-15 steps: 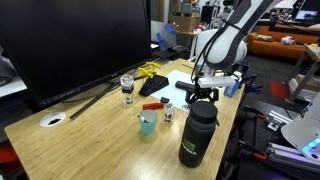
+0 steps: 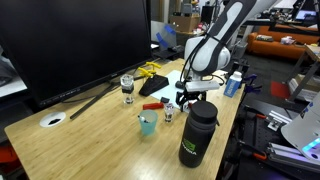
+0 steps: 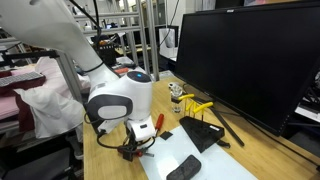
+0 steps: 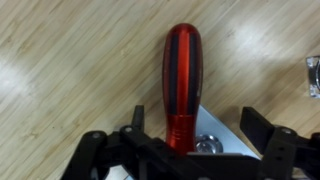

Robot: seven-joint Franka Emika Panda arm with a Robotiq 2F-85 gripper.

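In the wrist view a red handle [image 4: 182,75], apparently a screwdriver's, points away from me over the wood and the edge of something pale. My gripper stands open, one finger on each side of the handle's lower part, and the handle is not clamped. The left finger [image 4: 138,118] and right finger [image 4: 256,127] are both apart from it. In exterior view 1 the gripper [image 2: 182,106] is low over the table beside a small silver object; its fingertips are hard to make out there.
A black water bottle [image 2: 198,135] stands close in front of the arm. Nearby are a teal cup [image 2: 148,122], a small silver-white item [image 2: 169,114] and a red object [image 2: 152,106]. Behind lie a yellow-handled tool [image 3: 199,106] and a black monitor [image 3: 245,60]. The table's left side is clear.
The arm has moved leftward in exterior view 1, away from the black water bottle towards the table's middle. The objects on the table appear unmoved.
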